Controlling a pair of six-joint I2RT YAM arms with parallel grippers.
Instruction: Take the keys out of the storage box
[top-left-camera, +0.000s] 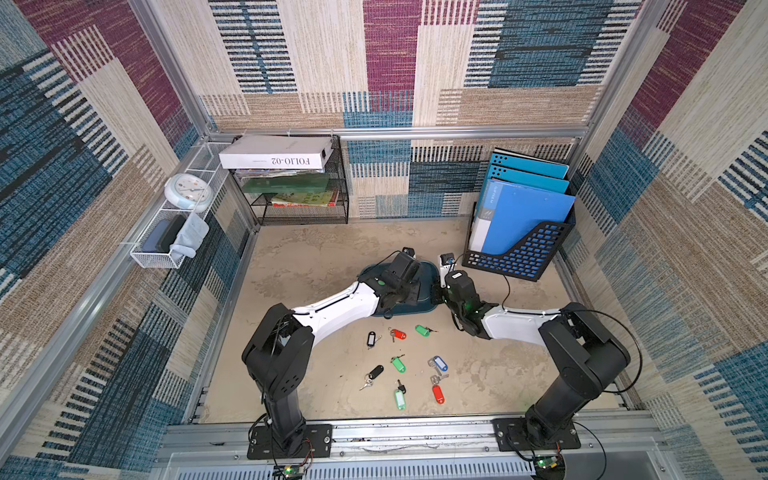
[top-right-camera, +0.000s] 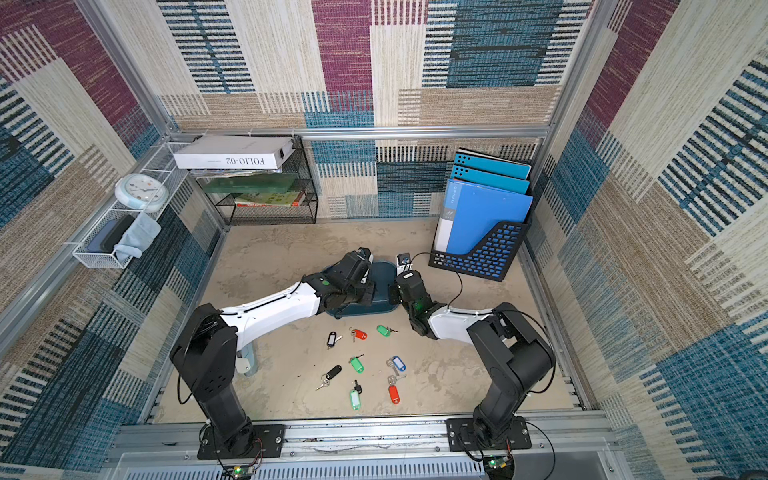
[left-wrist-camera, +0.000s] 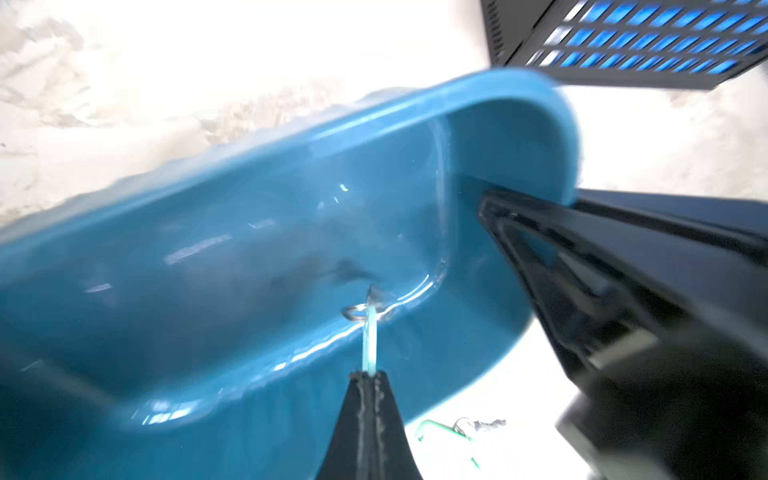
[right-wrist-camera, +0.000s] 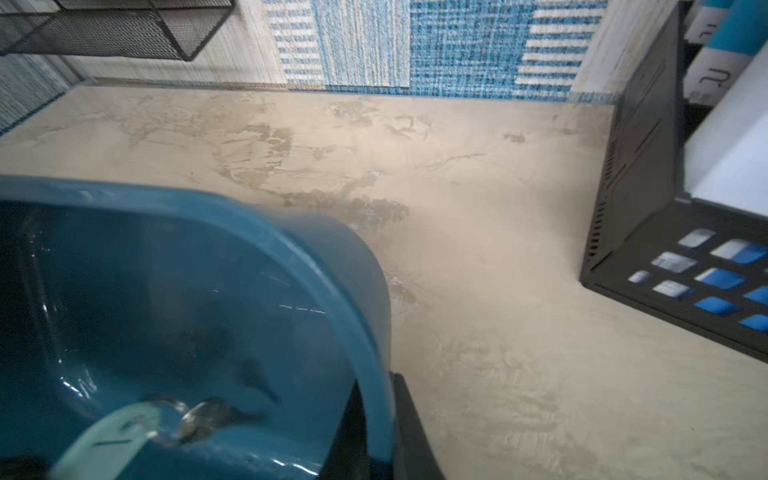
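The blue storage box (left-wrist-camera: 264, 256) stands in mid-table, partly covered by my arms in the top views. My left gripper is shut on a pale green key tag (left-wrist-camera: 369, 340) with a ring and key hanging from it. In the right wrist view that tag (right-wrist-camera: 112, 440) hangs over the box interior, slightly blurred. My right gripper is shut on the box's right rim, one finger on each side of the wall. Apart from the hanging key, I see no other keys in the visible part of the box.
Several tagged keys lie in front of the box, among them a red tag (top-left-camera: 398, 334), a green tag (top-left-camera: 398, 365) and a blue tag (top-left-camera: 440, 363). A black folder holder (top-left-camera: 512, 262) stands back right. The back-left table is free.
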